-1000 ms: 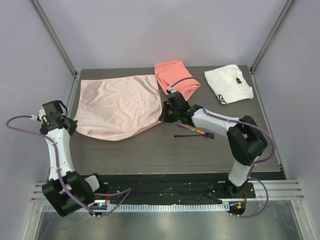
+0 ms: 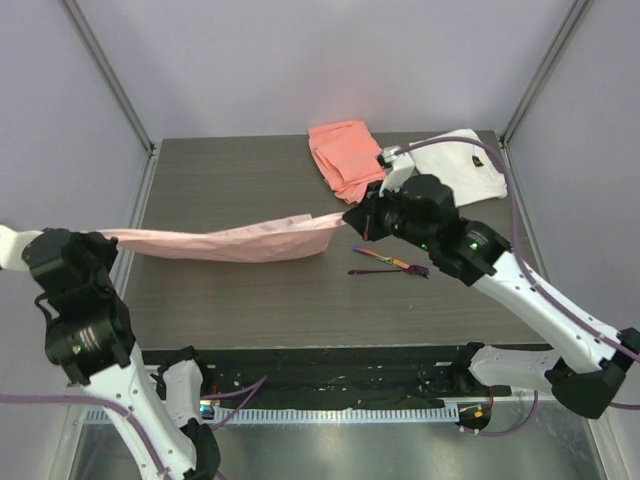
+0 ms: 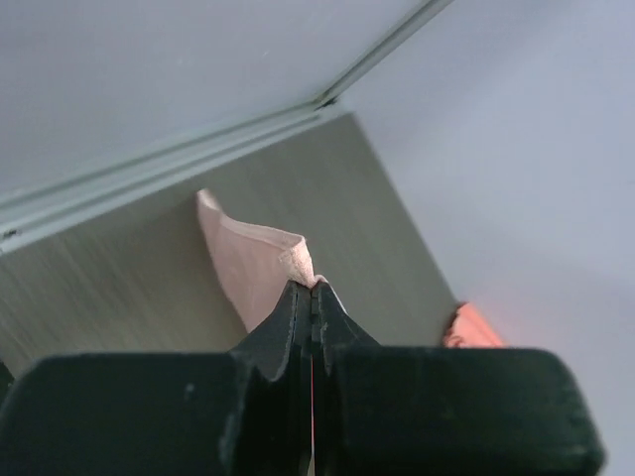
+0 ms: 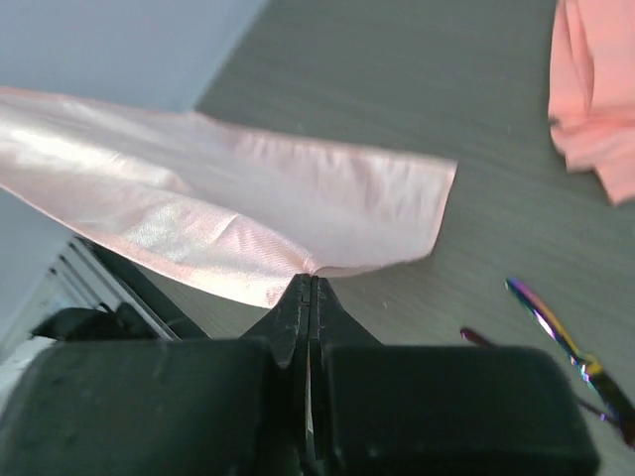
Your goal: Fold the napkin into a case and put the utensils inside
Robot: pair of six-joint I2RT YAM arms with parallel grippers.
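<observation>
The pale pink napkin (image 2: 230, 240) is stretched up between both grippers in a long narrow band. Its lower part hangs above the dark table. My left gripper (image 2: 100, 238) is shut on one corner at the far left, seen also in the left wrist view (image 3: 312, 288). My right gripper (image 2: 350, 218) is shut on the other corner, which shows between its fingertips in the right wrist view (image 4: 310, 280). Coloured utensils (image 2: 390, 260) and a slim dark one (image 2: 370, 271) lie on the table below my right gripper.
A folded coral cloth (image 2: 340, 160) lies at the back centre, with a white cloth (image 2: 470, 170) to its right, partly behind the right arm. The table (image 2: 300, 315) is clear along its front and at the back left.
Both grippers have risen with the napkin's near corners, the left moving outward and the right slightly right. The napkin has gone from spread flat to a narrow hanging band.
</observation>
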